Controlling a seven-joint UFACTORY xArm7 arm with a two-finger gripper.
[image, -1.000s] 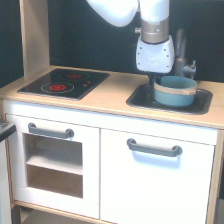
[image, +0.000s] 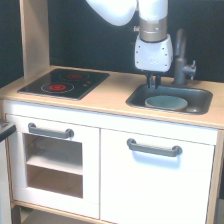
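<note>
The blue-teal pot (image: 166, 103) rests low in the dark sink (image: 203, 100) on the right of the countertop, with only its rounded top part showing above the basin. My gripper (image: 153, 82) points down over the back left of the sink, just above the pot. A small gap seems to part the dark fingertips from the pot, and I see nothing between them. At this size, how far apart the fingers stand is unclear.
Behind the sink rises a grey faucet (image: 181, 60). A black stovetop (image: 64, 83) with red burner rings lies empty at the left. Bare wooden counter (image: 112, 93) separates the two. Below are an open-front oven (image: 55, 165) and a white cabinet door (image: 155, 180).
The pot has gone down from above the sink into the basin and slightly left. My gripper stays at about the same place, now apart from the pot.
</note>
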